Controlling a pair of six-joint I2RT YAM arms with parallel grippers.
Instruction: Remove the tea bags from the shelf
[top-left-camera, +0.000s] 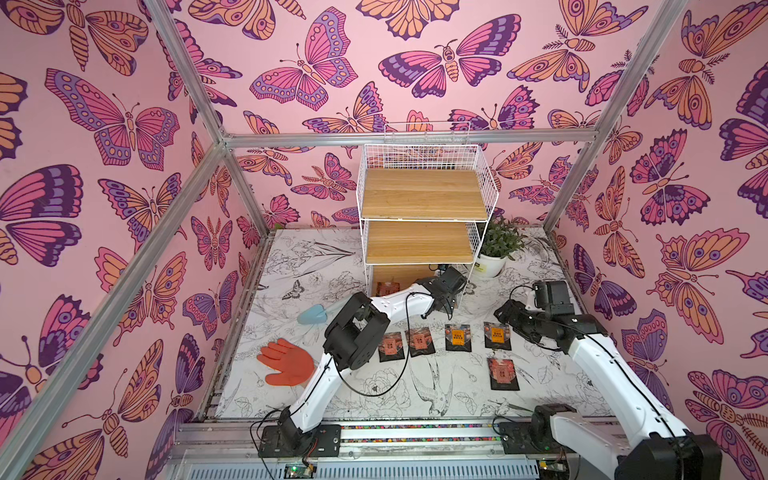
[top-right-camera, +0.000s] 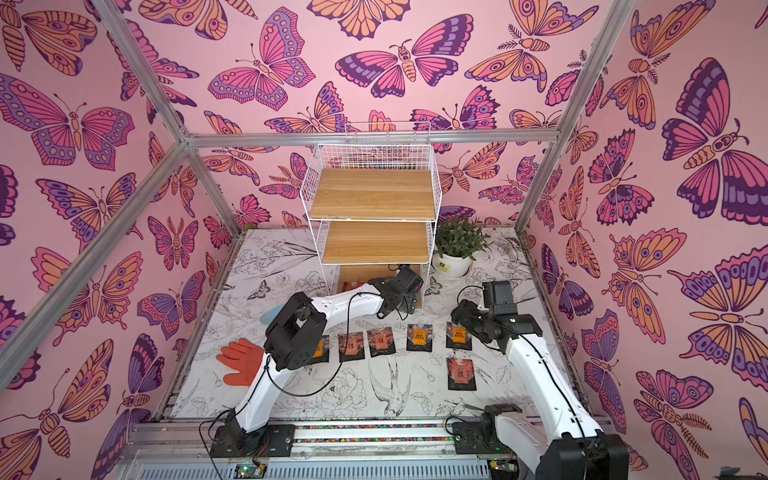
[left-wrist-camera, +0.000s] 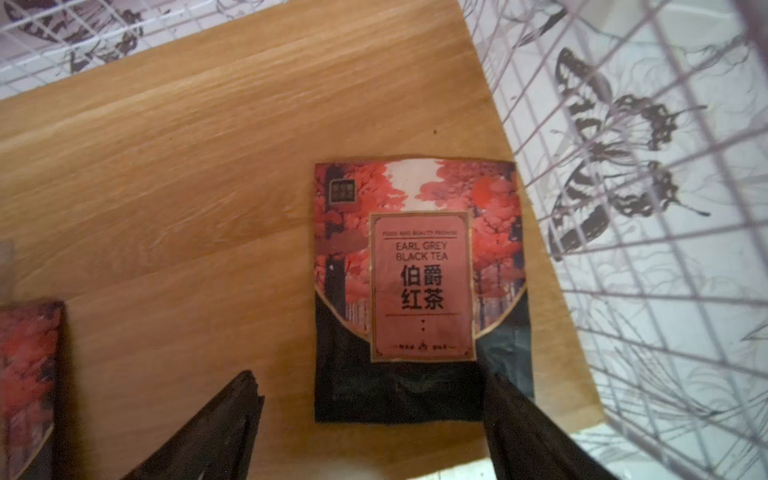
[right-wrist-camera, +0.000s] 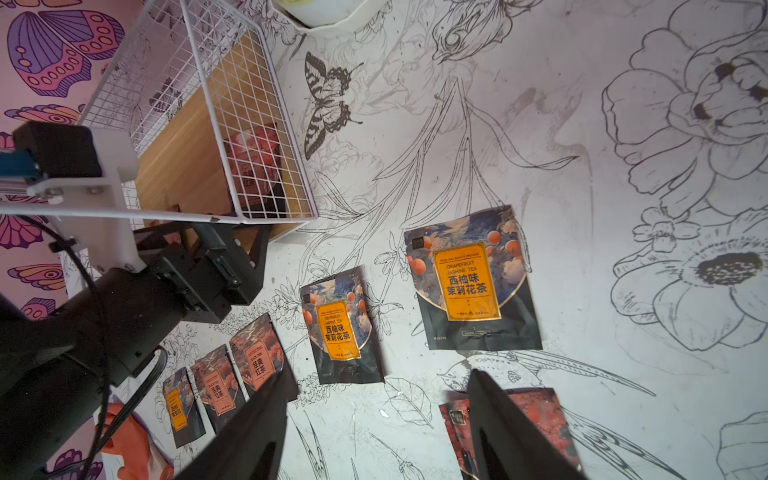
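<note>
An Earl Grey tea bag (left-wrist-camera: 422, 296) lies flat on the wooden bottom shelf (left-wrist-camera: 200, 208), near its right side, in the left wrist view. My left gripper stands open over it; the right finger overlaps the bag's lower right corner, and I cannot tell whether they touch. At the left edge, another red tea bag (left-wrist-camera: 24, 384) is partly in view; the top left view shows a red tea bag (top-left-camera: 388, 288) on that shelf too. Over the table, right of the rack, my right gripper is open and empty. In both top views, the arm hides the left fingertips.
Several tea bags lie on the table in front, including an orange-labelled one (top-left-camera: 457, 337) and a red one (top-left-camera: 502, 373). The upper shelf (top-left-camera: 424, 194) and middle shelf (top-left-camera: 417, 241) look bare. White wire sides (left-wrist-camera: 640, 264) flank the boards. A potted plant (top-left-camera: 497, 244) stands right of the rack.
</note>
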